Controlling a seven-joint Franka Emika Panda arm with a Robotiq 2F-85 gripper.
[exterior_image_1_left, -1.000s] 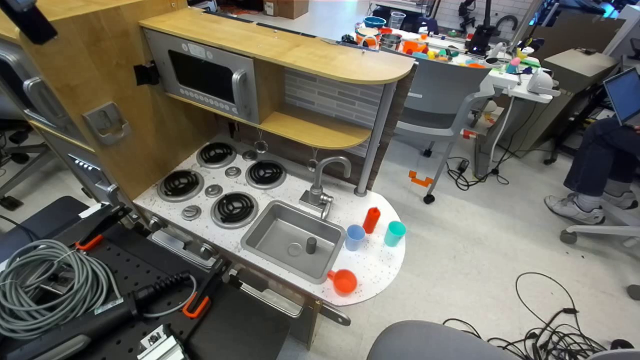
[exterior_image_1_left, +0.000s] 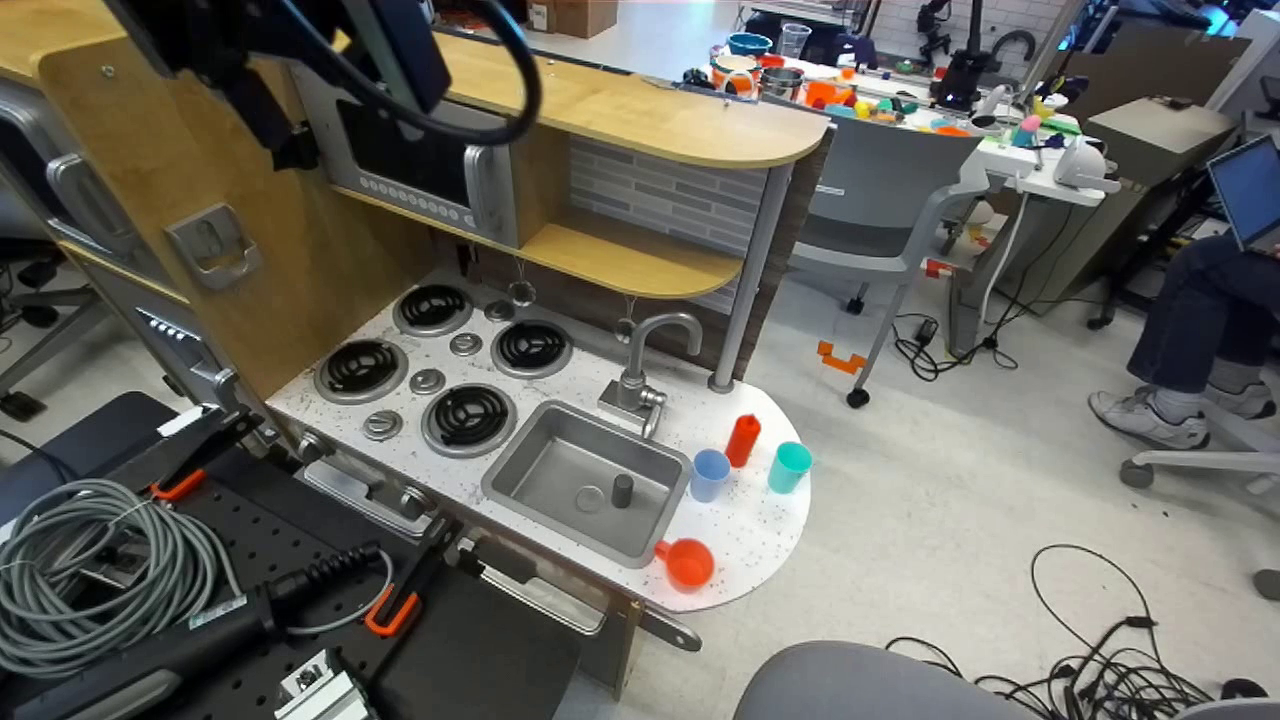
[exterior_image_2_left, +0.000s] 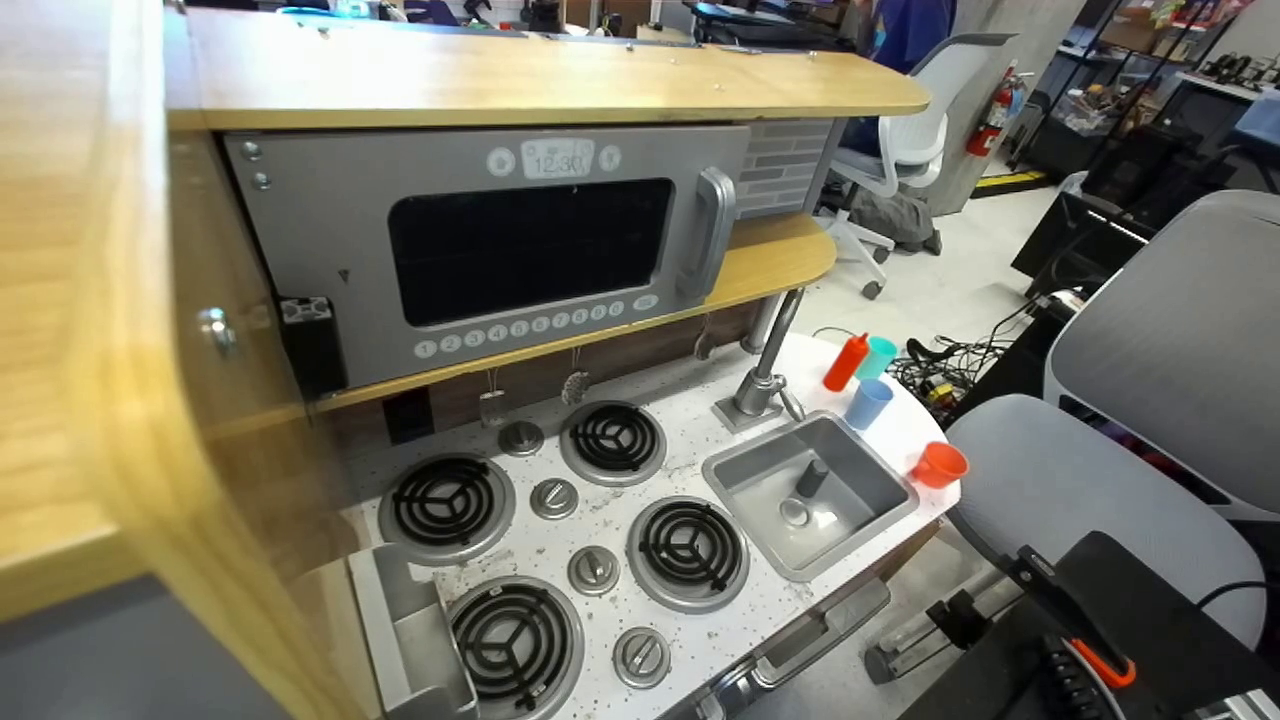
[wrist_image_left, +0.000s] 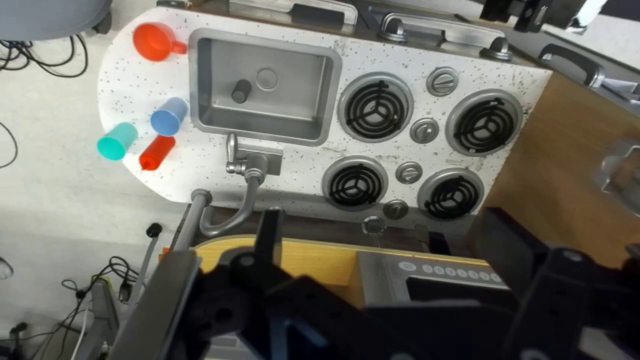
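Observation:
My gripper is open in the wrist view, its two dark fingers wide apart with nothing between them. It hangs high above the toy kitchen; in exterior view 1 the dark arm (exterior_image_1_left: 396, 48) crosses in front of the microwave. Well below, the counter's rounded end holds a red cup with a handle (exterior_image_1_left: 689, 564), a blue cup (exterior_image_1_left: 710, 475), a teal cup (exterior_image_1_left: 789, 467) and a red squeeze bottle (exterior_image_1_left: 744, 440). These stand apart from my fingers. The grey sink (wrist_image_left: 264, 84) has a small dark grey cylinder (wrist_image_left: 241, 91) inside.
Several black-coiled burners (exterior_image_2_left: 614, 438) and knobs fill the counter's other side. The faucet (exterior_image_1_left: 636, 360) rises behind the sink. Above the counter, the microwave (exterior_image_2_left: 528, 252), a wooden shelf (exterior_image_1_left: 636, 254) and its support post (exterior_image_1_left: 758, 276) are obstacles.
In exterior view 1, the arm has come in from the upper left corner and moved right, now covering part of the microwave and the top shelf. The cups and bottle have not moved.

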